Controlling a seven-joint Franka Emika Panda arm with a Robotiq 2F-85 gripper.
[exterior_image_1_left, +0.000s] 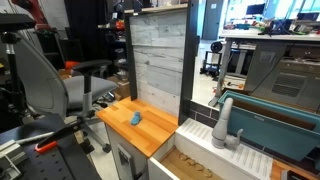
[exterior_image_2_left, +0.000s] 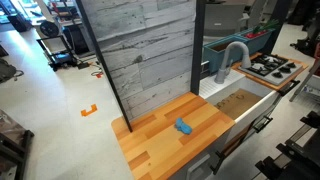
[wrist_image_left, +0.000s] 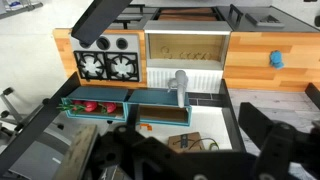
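Note:
A small blue object (exterior_image_1_left: 136, 118) lies on the wooden counter (exterior_image_1_left: 158, 122); the wrist view shows the blue object (wrist_image_left: 276, 59) at the upper right. Beside that counter section, an open drawer (exterior_image_2_left: 238, 105) has a light wooden bottom with small brownish marks or bits on it. In the wrist view, the dark fingers of my gripper stand wide apart at the bottom edge, blurred and close to the camera. Nothing shows held between them. The gripper is well away from the blue object and hangs over the area near the grey faucet (wrist_image_left: 181, 87).
The faucet (exterior_image_2_left: 235, 55) rises behind the drawer. A stove top (wrist_image_left: 108, 65) is set in the counter to one side. A blue shelf (wrist_image_left: 97, 106) with red items stands at the back. A tall grey plank panel (exterior_image_2_left: 155, 60) borders the counter. Bare wood surrounds the blue object.

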